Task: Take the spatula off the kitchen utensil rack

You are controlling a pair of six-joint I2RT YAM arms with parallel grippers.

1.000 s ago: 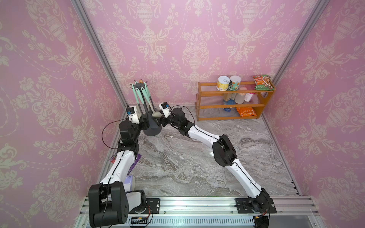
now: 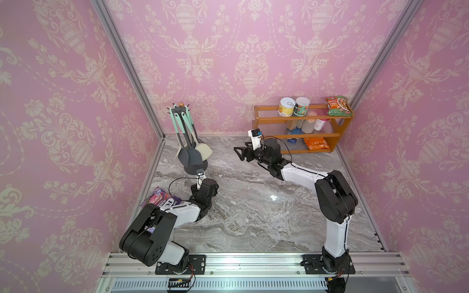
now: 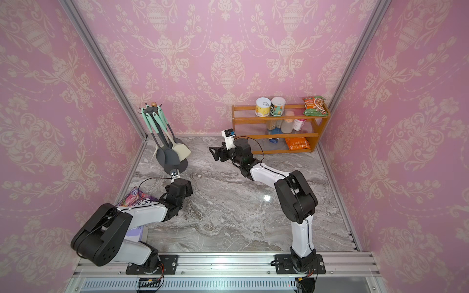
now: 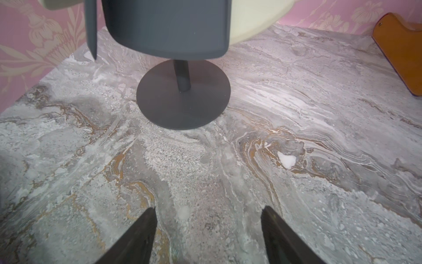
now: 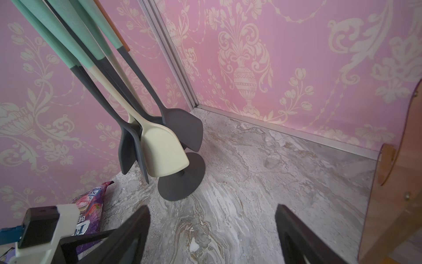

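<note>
Several spatulas with mint-green handles hang from the utensil rack at the left back. A dark flat spatula [image 2: 193,157] faces forward, and a cream spatula [image 5: 163,148] hangs beside it. The rack's round dark base [image 4: 183,94] rests on the marble surface. My left gripper is part open in front of the rack, nothing between its fingers, apart from the hanging tools. To the right of the rack, my right gripper stands open and empty, clear of the spatulas.
At the back right, a wooden shelf [image 2: 259,119] holds cans and snack bags. Left of the left arm lies a purple snack bag [image 2: 160,196]. The marble surface [image 2: 254,214] between the arms is free.
Both grippers were beside the spatula heads a second ago. The left has pulled back toward the front, and the right has moved off to the right. The utensils still hang on the rack.
</note>
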